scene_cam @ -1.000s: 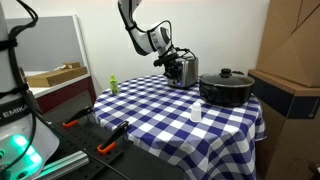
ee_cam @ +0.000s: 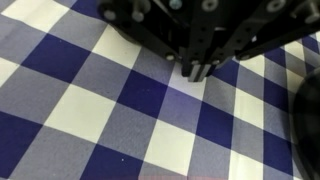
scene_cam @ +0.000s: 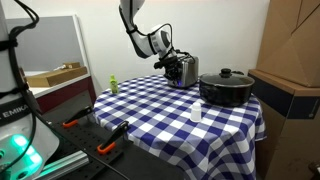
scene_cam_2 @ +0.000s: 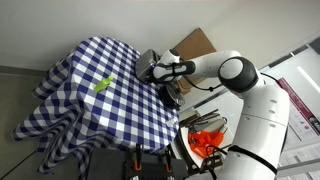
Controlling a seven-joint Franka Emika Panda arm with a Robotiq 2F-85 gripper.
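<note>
My gripper is shut, with nothing visible between its fingers, and points down at the blue-and-white checked cloth in the wrist view. In exterior view 1 the gripper [scene_cam: 177, 79] is low at the back of the table, in front of a silver toaster [scene_cam: 190, 70]. Part of the toaster is hidden behind my arm. To its right stands a dark lidded pot [scene_cam: 226, 91]. A small white container [scene_cam: 196, 113] is near the front right, and a green bottle [scene_cam: 113, 84] is at the left.
The checked tablecloth [scene_cam: 150, 118] is clear across its middle. A rounded dark edge [ee_cam: 307, 115] shows at the right of the wrist view. Cardboard boxes [scene_cam: 57, 75] lie off to the left, and a tall brown box [scene_cam: 287, 90] stands beyond the pot.
My arm has shifted slightly right and down near the toaster over the last second. The objects on the table have stayed in place.
</note>
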